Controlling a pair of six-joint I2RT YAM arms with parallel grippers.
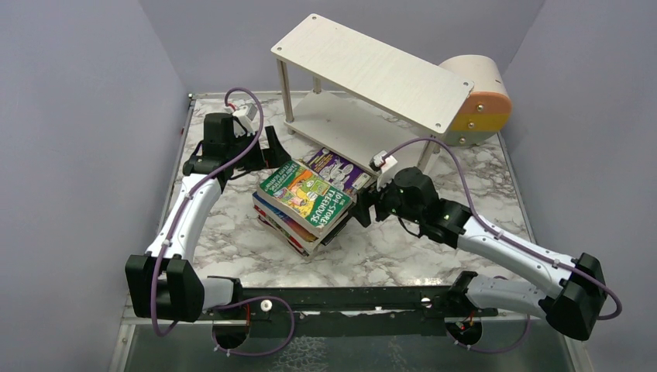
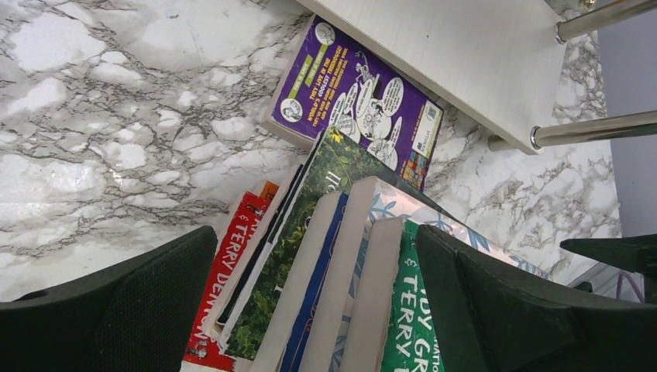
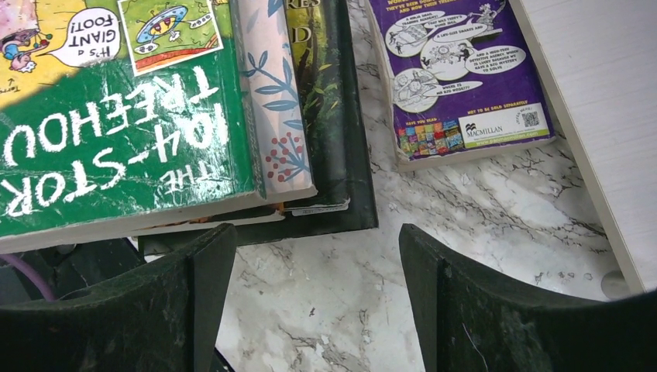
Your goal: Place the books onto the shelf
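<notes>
A leaning stack of books, topped by the green 104-Storey Treehouse [image 1: 304, 198], sits mid-table. A purple book [image 1: 335, 164] lies flat behind it, beside the shelf. My left gripper [image 1: 275, 151] hovers open at the stack's back-left; in the left wrist view book spines lie below its fingers. My right gripper [image 1: 366, 203] is at the stack's right corner, fingers apart with nothing between them; in the right wrist view the stack's corner lies just beyond them.
A white two-tier shelf [image 1: 368, 66] stands at the back, with a rounded coloured drawer unit [image 1: 480, 97] behind its right end. Bare marble [image 1: 411, 260] shows at front right.
</notes>
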